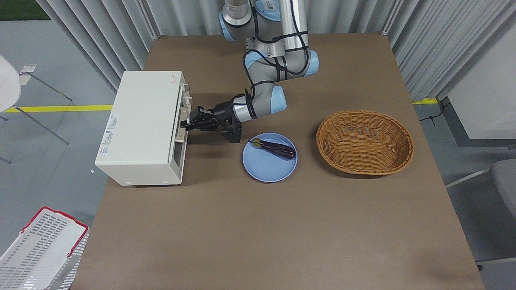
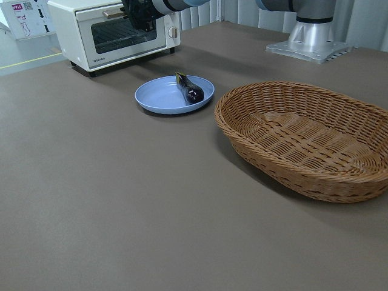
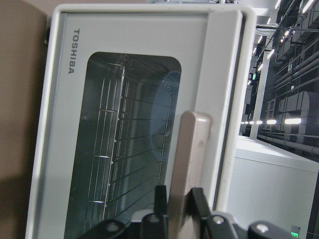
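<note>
The white Toshiba oven [image 1: 135,125] stands on the table's left side, its glass door [image 3: 124,144] facing me. My gripper is shut on the pinkish door handle [image 3: 192,144], which lies between its fingers near the door's top edge. In the front view the door appears still shut. A dark eggplant [image 1: 276,150] lies on a blue plate [image 1: 263,169] right of the oven, below my arm.
A wicker basket [image 1: 365,142] sits right of the plate. The front half of the table [image 1: 280,232] is clear. My arm's base is at the back of the table.
</note>
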